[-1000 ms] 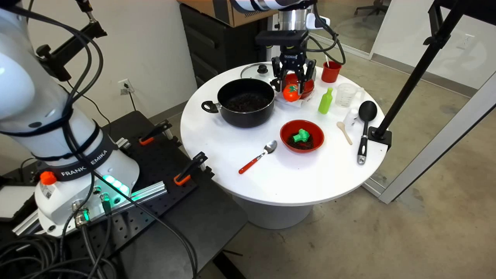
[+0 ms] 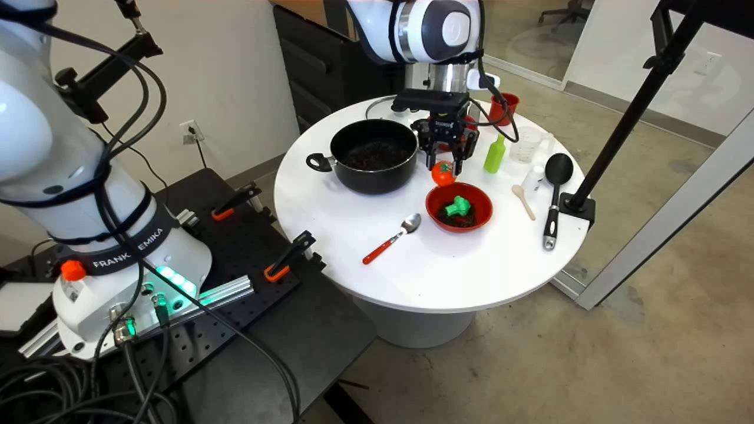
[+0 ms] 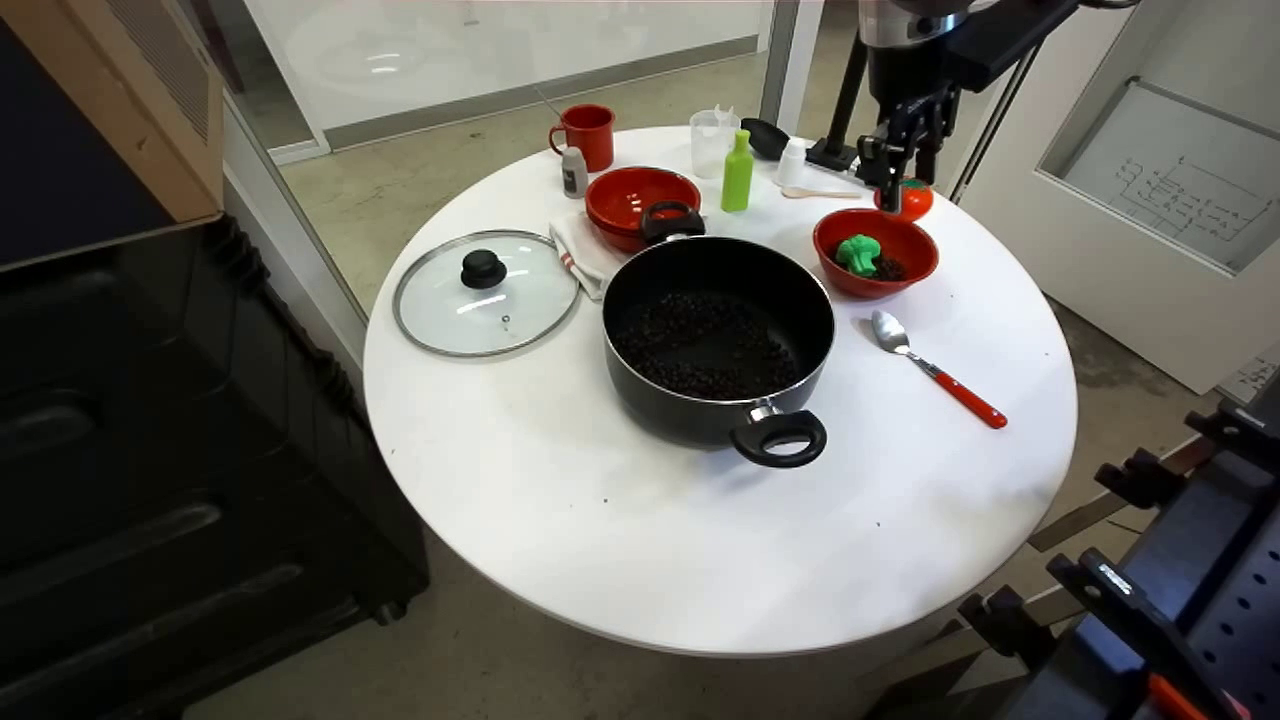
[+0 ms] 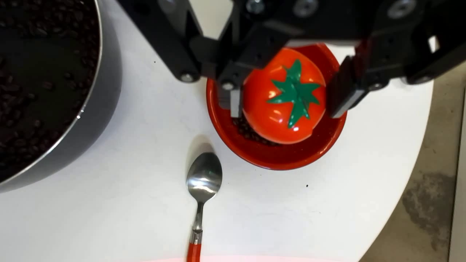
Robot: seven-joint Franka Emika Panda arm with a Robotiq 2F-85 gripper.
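Observation:
A red tomato [image 4: 284, 100] with a green leaf top is between the fingers of my gripper, which is shut on it. In exterior view 1 the tomato [image 2: 443, 173] shows just behind the rim of the front red bowl [image 2: 432, 212]. That bowl holds dark beans and a green broccoli piece [image 2: 459, 206]. From exterior view 2, the gripper [image 3: 906, 198] is at the bowl's far side, with the tomato [image 3: 914, 202] partly behind a finger. The wrist view has the tomato over the bowl [image 4: 279, 163], covering the broccoli.
The black pot [image 3: 672, 414] with dark beans stands beside the bowl, and a red-handled spoon [image 2: 390, 239] lies in front. A glass lid [image 3: 432, 288], stacked red bowls [image 3: 642, 192], a green bottle [image 2: 495, 154] and a black ladle [image 2: 558, 173] are around. The table's front is otherwise clear.
The gripper, still holding the tomato, has come down and forward from in front of the back red bowls to the front bowl. The other objects have stayed put.

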